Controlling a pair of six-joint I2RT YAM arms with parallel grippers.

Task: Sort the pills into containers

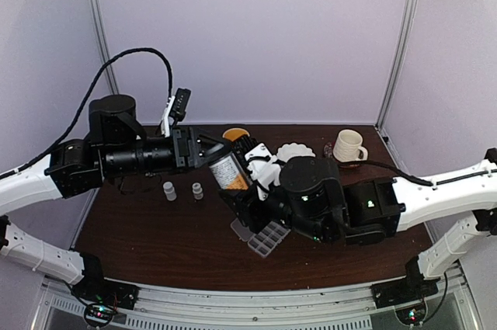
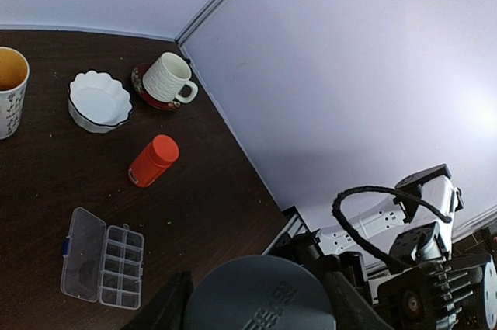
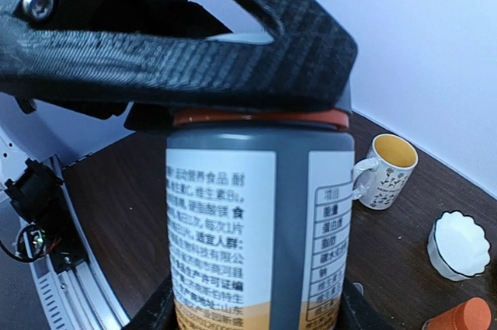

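Note:
A large pill bottle [image 1: 231,174] with a white and orange label is held up in the air, tilted, between my two arms. My left gripper [image 1: 215,150] is shut on its cap end; in the left wrist view the dark round cap [image 2: 260,299] shows between the fingers. Lower down, my right gripper [image 1: 239,192] is shut around the bottle's body. From the right wrist, the label [image 3: 221,225] faces the camera and an orange ring [image 3: 264,117] shows under a left finger [image 3: 256,74]. The divided pill box [image 2: 122,266] lies with its lid open; no pills are visible in it.
Two small white bottles [image 1: 183,191] stand on the left of the table. Toward the back are a patterned mug [image 3: 387,171], a scalloped white bowl [image 2: 99,99] and a white cup [image 2: 167,78]. An orange-red bottle [image 2: 154,161] stands near the bowl. The front table area is clear.

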